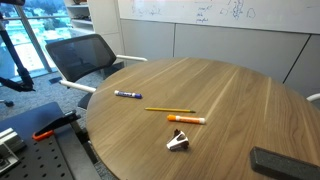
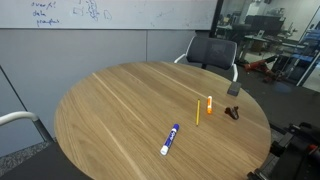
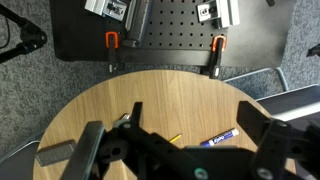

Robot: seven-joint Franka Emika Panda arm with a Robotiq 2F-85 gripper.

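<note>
My gripper shows in the wrist view as dark fingers spread wide apart, open with nothing between them, high over the table's edge. A blue-and-white marker (image 1: 128,94) lies on the round wooden table, and in the wrist view the same marker (image 3: 219,137) is near the right finger. A yellow pencil (image 1: 170,109) and an orange marker (image 1: 186,119) lie nearby. Closer to the front of exterior view 1 is a small white-and-dark object (image 1: 178,140). A black block, like an eraser (image 1: 285,164), rests at the right.
A dark robot base plate (image 3: 180,52) with bolt holes adjoins the table. Chairs (image 1: 83,55) stand around it, and a whiteboard (image 1: 230,12) hangs behind. Much of the tabletop (image 2: 130,95) is clear.
</note>
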